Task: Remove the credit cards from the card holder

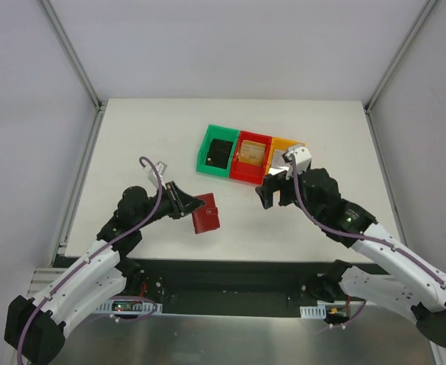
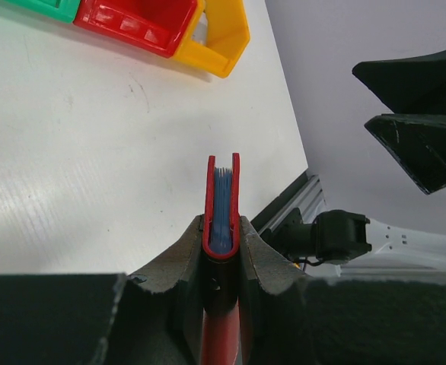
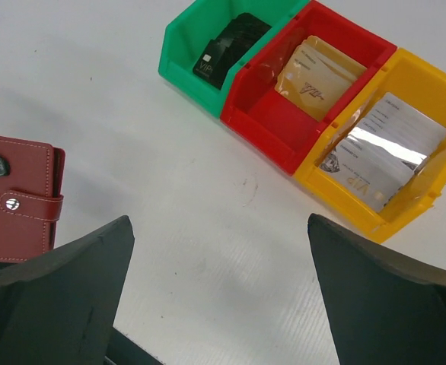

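Note:
Held above the table at the left is a dark red card holder (image 1: 205,215) with a snap strap, its strap side facing the right wrist camera. My left gripper is shut on the holder (image 2: 236,199), one finger on each side. Between its two covers a bluish stack of thin sleeves or card edges (image 2: 221,209) shows; single cards cannot be told apart. My right gripper is open with nothing between its fingers, well to the right of the holder (image 3: 25,199) and in front of the bins.
A green bin (image 3: 183,70) holds black cards (image 3: 227,52), a red bin (image 3: 257,122) gold cards (image 3: 314,80), a yellow bin (image 3: 406,68) silver cards (image 3: 394,144). They stand joined at the table's back. Bare white table (image 1: 242,232) lies between the grippers.

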